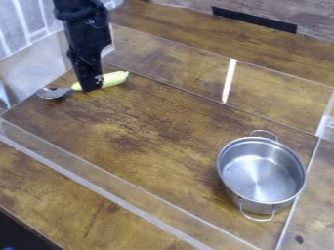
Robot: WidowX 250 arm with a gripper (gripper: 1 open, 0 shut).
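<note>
My black gripper (92,80) is at the upper left, low over a utensil with a pale yellow handle (108,81) and a metal head (54,93) lying on the wooden table. Its fingers look shut; whether they touch the handle is unclear, and nothing clearly shows between them.
A steel pot (261,174) with two loop handles stands at the lower right. Clear panels border the work area. The middle of the wooden table (156,137) is bare.
</note>
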